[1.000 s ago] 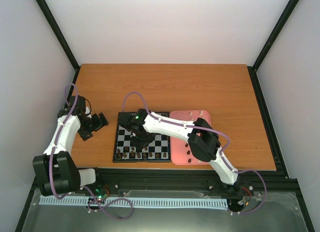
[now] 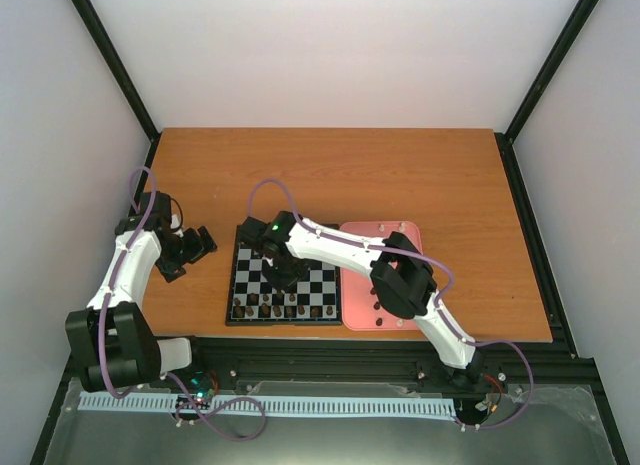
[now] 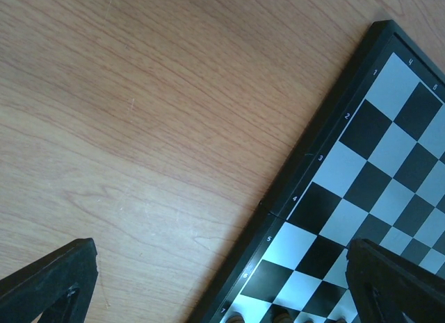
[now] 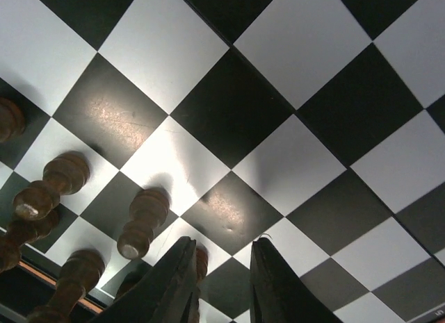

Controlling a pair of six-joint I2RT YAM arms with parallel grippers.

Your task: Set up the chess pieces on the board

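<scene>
The chessboard lies at the table's front, brown pieces standing along its near side. Close up in the right wrist view, a pawn stands on a dark square, and another pawn is upright farther left. One more pawn shows partly behind a fingertip, on a light square. My right gripper is open above the board, with bare squares between its fingers. The left gripper is wide open and empty, left of the board.
A pink tray sits right beside the board, with several loose pieces in it. My right arm crosses over the tray and hides part of the board. The back half of the wooden table is clear.
My right gripper has shifted slightly away from the near row. The left arm stays still.
</scene>
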